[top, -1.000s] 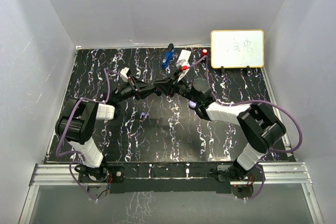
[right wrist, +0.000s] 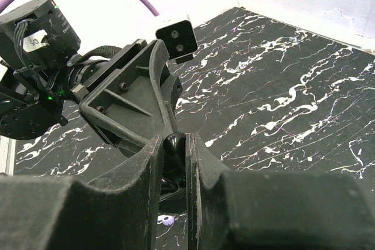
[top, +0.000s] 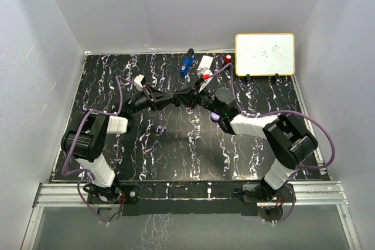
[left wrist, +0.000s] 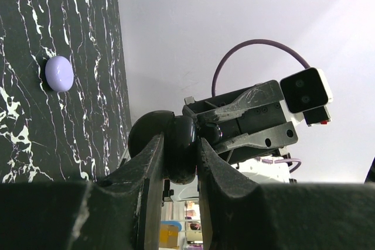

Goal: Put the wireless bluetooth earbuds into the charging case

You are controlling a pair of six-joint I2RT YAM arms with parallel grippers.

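A glossy black rounded charging case point(left wrist: 180, 150) is pinched by my left gripper, whose fingers are shut on it. A rounded black part point(left wrist: 147, 128) sticks out at its left side. From the right, the right gripper meets it, closed around a small shiny black piece point(right wrist: 174, 148) that looks like an earbud. In the left wrist view a dark rounded bit point(left wrist: 211, 133) shows by the right gripper's tips, close against the case. Fingers hide the contact, so whether the piece sits inside the case cannot be told.
Pale purple objects lie on the black marbled table: an oval one point(top: 215, 117) under the right arm and a smaller one point(top: 160, 129) near the left. A blue item point(top: 187, 65), white box point(top: 205, 62) and red item point(top: 228, 58) stand at the back, with a whiteboard point(top: 265, 54). The front is clear.
Both grippers stay together above the middle of the table. The right arm shows only a very slight shift; nothing else visibly differs.
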